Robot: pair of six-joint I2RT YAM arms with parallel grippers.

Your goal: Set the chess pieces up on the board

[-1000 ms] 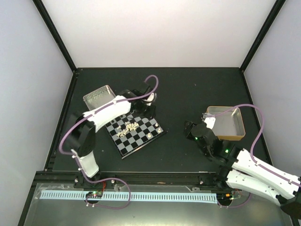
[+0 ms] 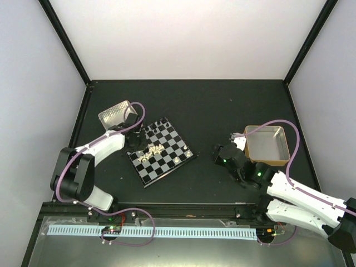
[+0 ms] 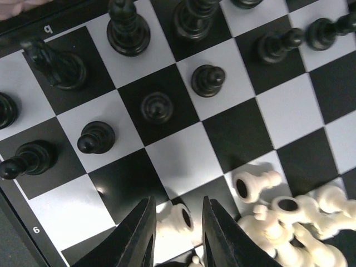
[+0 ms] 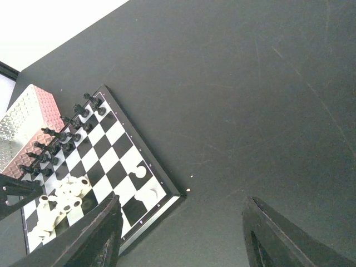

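The chessboard (image 2: 167,167) carries black pieces standing along its back edge, such as a black pawn (image 3: 207,80), and a loose pile of white pieces (image 4: 67,197) lying on their sides. A few white pieces (image 4: 146,197) stand near the board's near right. My left gripper hovers over the board at the pile's left end, its fingers part open around or just above a lying white piece; contact cannot be told. My right gripper is open over bare table, right of the board, nothing between its fingers.
A silvery box with patterned sides (image 2: 114,114) stands behind the board at left, pink on the outside in the right wrist view (image 4: 44,111). An empty tray (image 2: 266,146) sits at the right, beside my right arm. The table behind and between them is clear.
My left arm has swung left and toward the front, from the board's back corner to over the white pile. My right arm has shifted slightly left.
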